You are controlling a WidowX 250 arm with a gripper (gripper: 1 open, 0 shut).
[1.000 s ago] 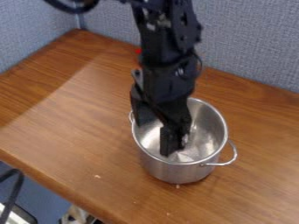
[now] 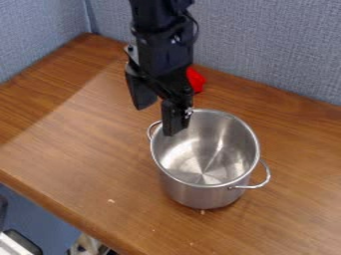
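My black gripper [image 2: 160,105] hangs open above the back-left rim of a large steel pot [image 2: 206,174], which has wire handles on both sides. The pot's inside looks empty where it is visible. A red object [image 2: 194,78] lies on the table behind the arm, partly hidden by it.
The wooden table [image 2: 67,129] is clear to the left and right of the pot. A padded grey wall [image 2: 266,50] runs along the back. The table's edge shows at the lower left.
My gripper has moved back, up and to the left, from over the pot's middle to its far rim. More of the pot's inside now shows.
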